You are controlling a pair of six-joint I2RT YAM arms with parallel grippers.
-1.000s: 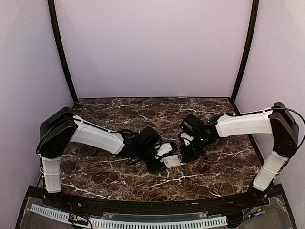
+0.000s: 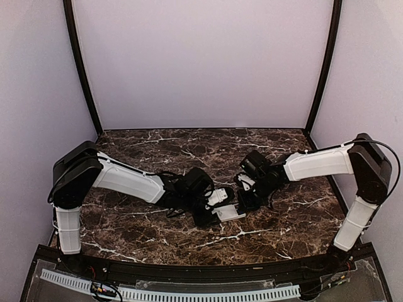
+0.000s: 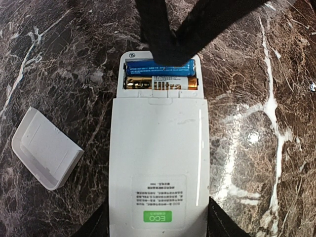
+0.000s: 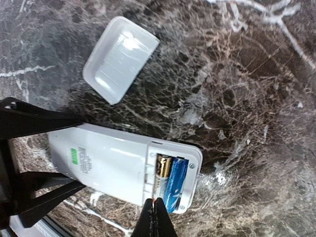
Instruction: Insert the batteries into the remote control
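The white remote [image 3: 159,138] [image 4: 103,158] lies back-up on the marble, its compartment uncovered. A blue battery [image 3: 160,67] [image 4: 175,185] and a gold battery [image 3: 138,83] [image 4: 163,167] lie side by side in it. My left gripper [image 2: 211,217] is at the remote's far end from the compartment, its fingers on either side of the remote's body. My right gripper [image 2: 245,204] is shut, its tips at the batteries' end near the compartment's edge, nothing seen between them.
The loose battery cover [image 3: 45,147] [image 4: 120,58] lies beside the remote. The marble around them is clear.
My right gripper's arm shifted a little. The left arm looks unchanged.
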